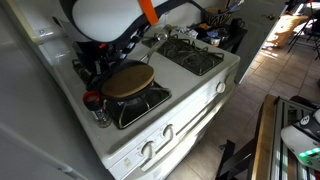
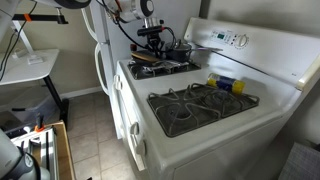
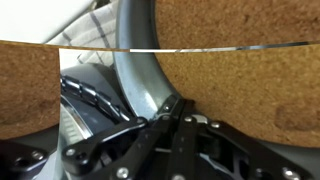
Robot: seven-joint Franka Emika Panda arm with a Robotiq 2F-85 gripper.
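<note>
A round brown disc (image 1: 128,81) with a cork-like face lies over a dark pan on the stove's near-left burner. In the wrist view the brown surface (image 3: 240,85) fills much of the frame, beside the pan's curved grey rim (image 3: 140,75). My gripper is shut at the disc's edge, close to the rim. Nothing clearly shows between its fingers; whether they touch the disc is unclear. From exterior view 1 the arm (image 1: 112,18) reaches over the back of the stove and its fingertips are hard to make out.
A red-topped jar stands at the stove's left edge, beside the pan. A dark pot (image 2: 179,52) sits behind it. Farther along the white stove (image 2: 160,122), the other burners (image 2: 205,105) are bare, with a yellow bottle (image 2: 226,84) behind them.
</note>
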